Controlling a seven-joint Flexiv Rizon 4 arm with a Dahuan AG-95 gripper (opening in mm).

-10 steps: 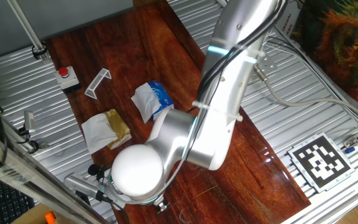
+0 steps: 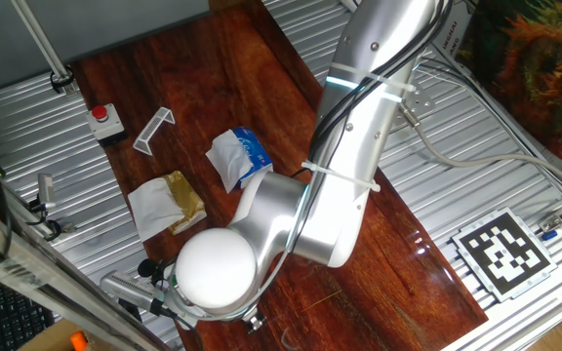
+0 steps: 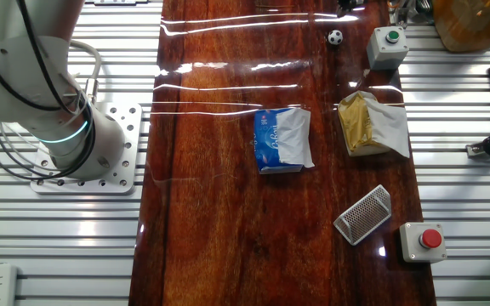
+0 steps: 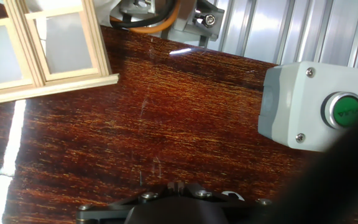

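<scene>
In the wrist view my gripper shows at the bottom edge, with its fingertips together and nothing visible between them. It is over the dark wooden table, left of a grey box with a green button [image 4: 347, 111]. Part of a small white and black ball [image 4: 232, 195] peeks out beside the gripper. The same ball [image 3: 335, 37] lies near the green-button box [image 3: 388, 48] in exterior view 2. From exterior view 1, the arm's white wrist joint [image 2: 216, 270] hides most of the gripper.
A blue tissue pack [image 3: 277, 141], a gold tissue pack [image 3: 371, 125], a white perforated rack [image 3: 364, 214] and a red-button box [image 3: 423, 242] stand on or by the table. A wooden window-like frame [image 4: 42, 43] is upper left in the wrist view. The table's near left is bare.
</scene>
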